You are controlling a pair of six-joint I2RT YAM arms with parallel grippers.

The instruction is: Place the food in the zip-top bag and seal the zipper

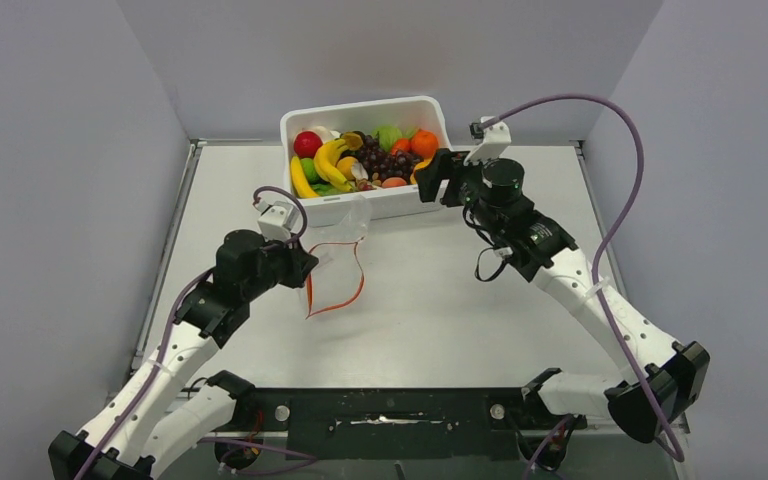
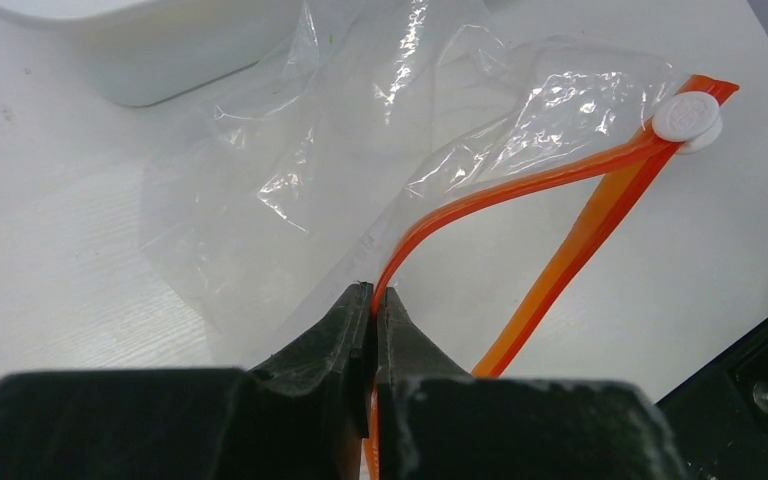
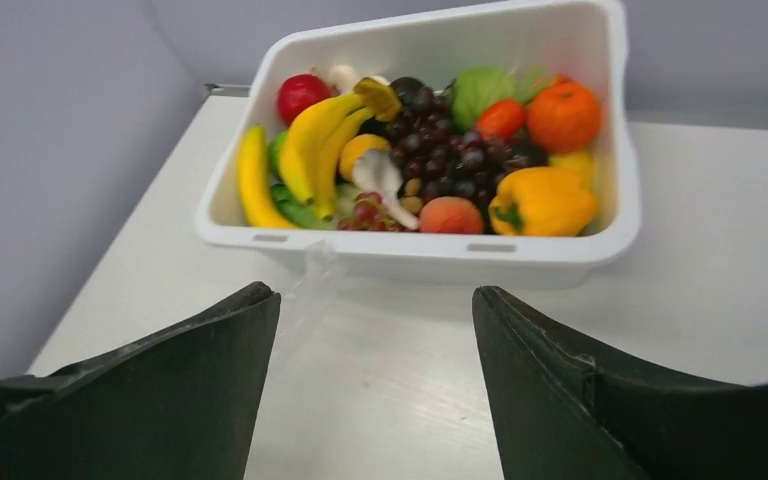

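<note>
A clear zip top bag (image 2: 300,190) with an orange zipper rim (image 2: 520,187) hangs from my left gripper, which is shut on that rim. The bag's mouth gapes, and no food shows inside. At the rim's far end is a white slider (image 2: 685,116). My right gripper stands open near the bin's front right corner, nothing between its fingers. In the right wrist view the food lies beyond it: bananas (image 3: 315,150), dark grapes (image 3: 440,145), a yellow pepper (image 3: 545,203), a peach (image 3: 450,214), an orange (image 3: 564,117) and a pomegranate (image 3: 302,97).
The white bin (image 1: 400,205) holding the food stands at the back middle of the white table (image 1: 430,310). Bare table lies in front of it and to its right. Grey walls (image 1: 380,50) close in the back and sides.
</note>
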